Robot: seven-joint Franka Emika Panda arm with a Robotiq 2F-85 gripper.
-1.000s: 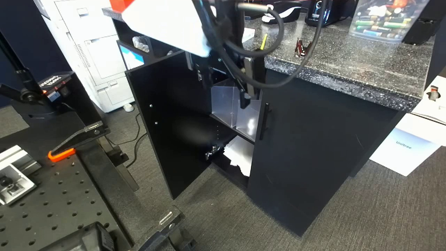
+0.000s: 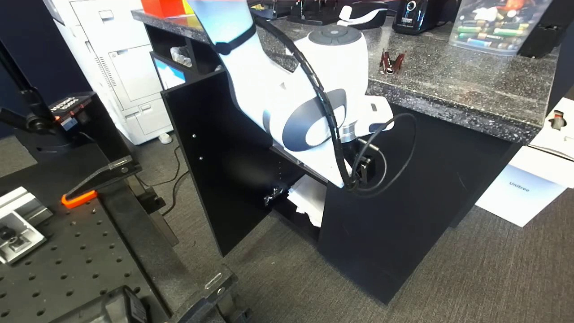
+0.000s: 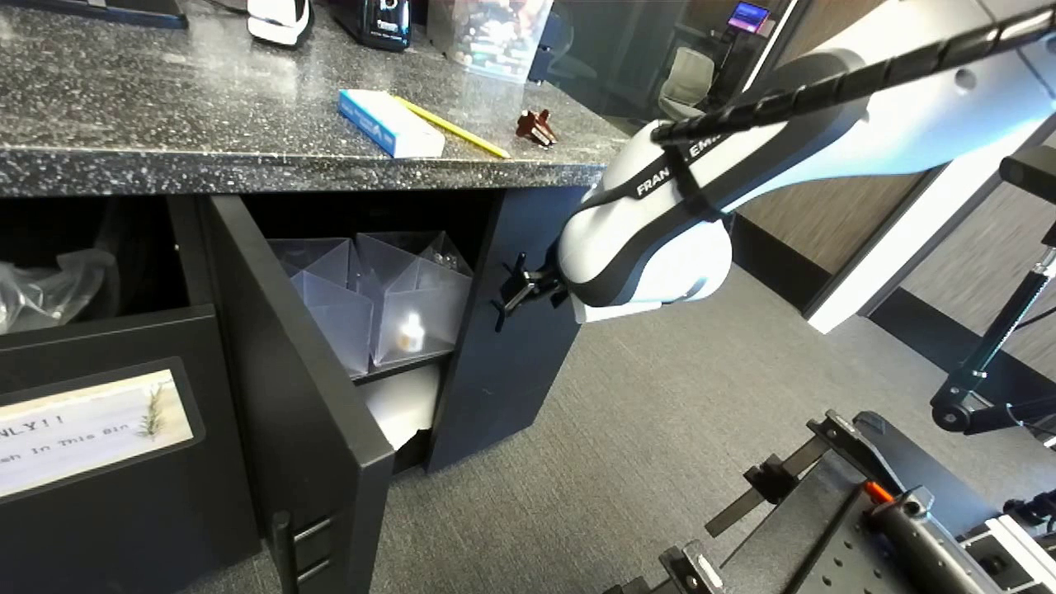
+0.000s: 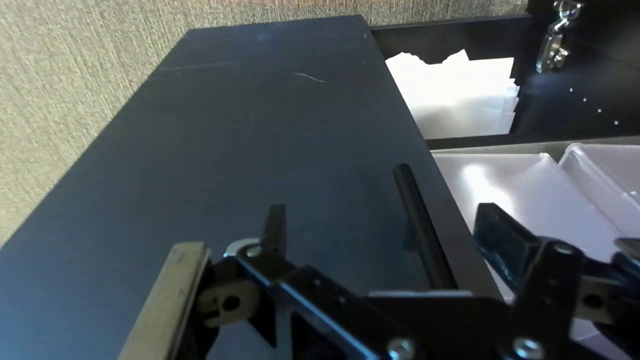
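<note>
My gripper is open in front of the closed right cabinet door (image 4: pixel 252 120). In the wrist view, the door's black bar handle (image 4: pixel 426 231) appears between the two fingers, closer to the right one; whether either finger touches it I cannot tell. Seen from the second exterior view, the gripper (image 3: pixel 510 292) is close to that door's face, fingers spread. The left cabinet door (image 3: pixel 307 396) stands swung open, its handle (image 3: pixel 302 554) high on its outer face. In the first exterior view the arm mostly covers the gripper and hides the right door's handle.
Clear bins (image 3: pixel 421 307) fill the open cabinet's shelf, with white paper (image 3: pixel 401 401) below. The speckled countertop (image 3: pixel 247 119) overhangs the doors and carries a blue-white box (image 3: pixel 391 124), a yellow pencil (image 3: pixel 455 129) and a dark red clip (image 3: pixel 535 128). Open carpet lies in front.
The arm has swung down and to the right in the first exterior view. From in front of the open compartment, the gripper has come to the right door, and the arm covers its handle.
</note>
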